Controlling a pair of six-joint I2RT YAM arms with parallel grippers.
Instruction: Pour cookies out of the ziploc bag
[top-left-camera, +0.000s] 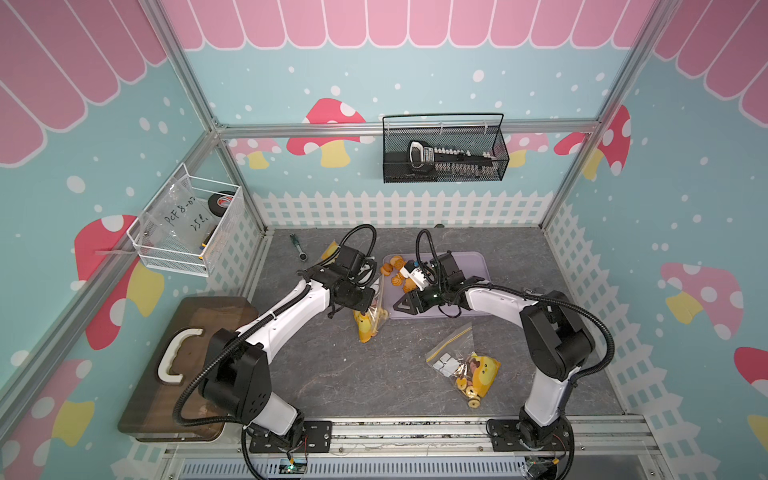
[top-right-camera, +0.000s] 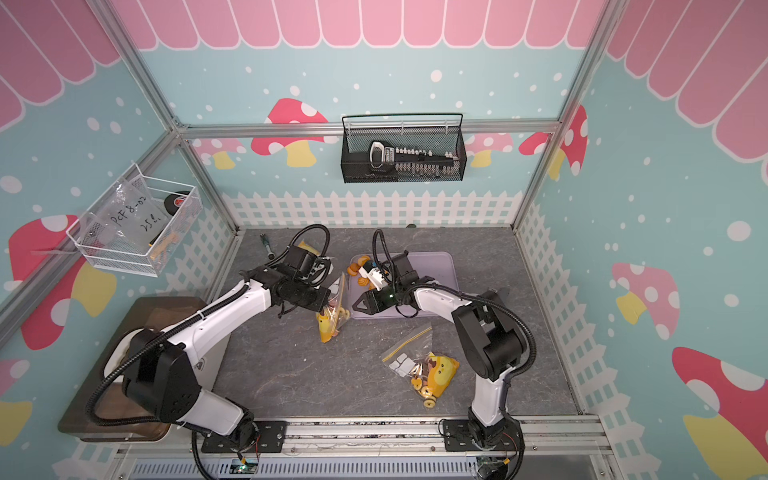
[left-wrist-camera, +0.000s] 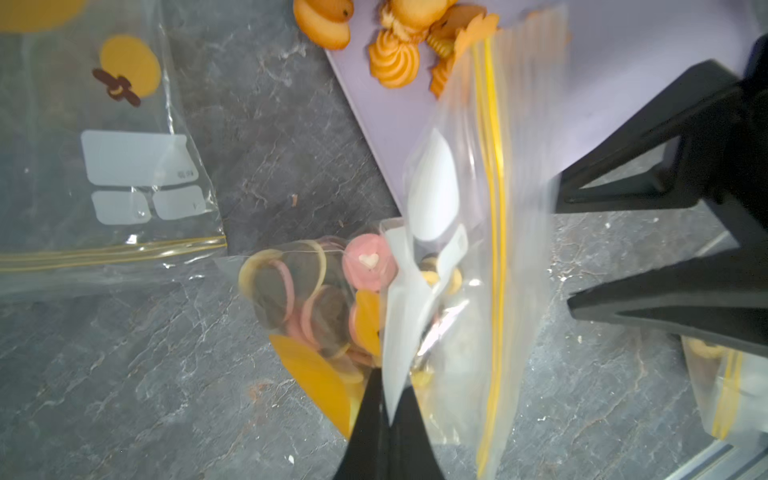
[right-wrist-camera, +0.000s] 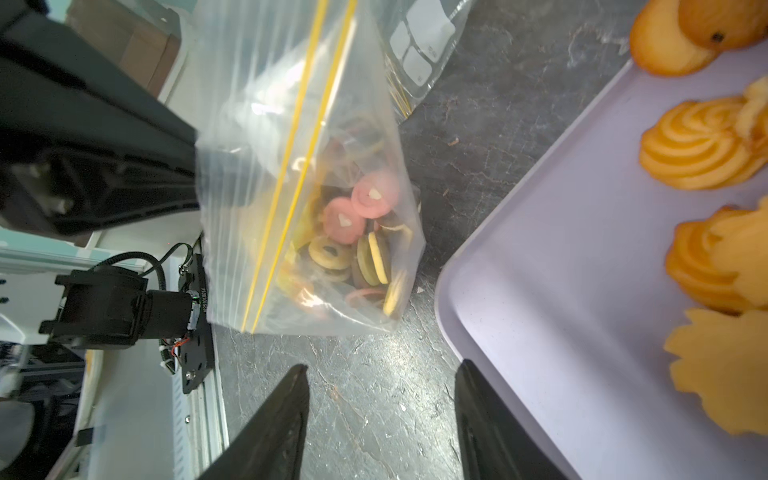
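Note:
A clear ziploc bag (left-wrist-camera: 368, 352) with a yellow zip strip, pink and brown ring cookies inside, hangs from my left gripper, which is shut on its white-printed film. In the right wrist view the bag (right-wrist-camera: 344, 240) is upright, its zip side toward the left arm, beside the tray. My right gripper stands open, its fingers apart with nothing between them, just right of the bag. The lilac tray (right-wrist-camera: 536, 264) holds several golden cookies (left-wrist-camera: 394, 60) at its left side. Whether the bag's mouth is parted cannot be told.
A second filled bag (top-left-camera: 468, 368) lies on the table at front right. An emptier bag (left-wrist-camera: 104, 160) lies behind the left gripper. A brown case (top-left-camera: 188, 360) stands at the left; the front middle of the table is clear.

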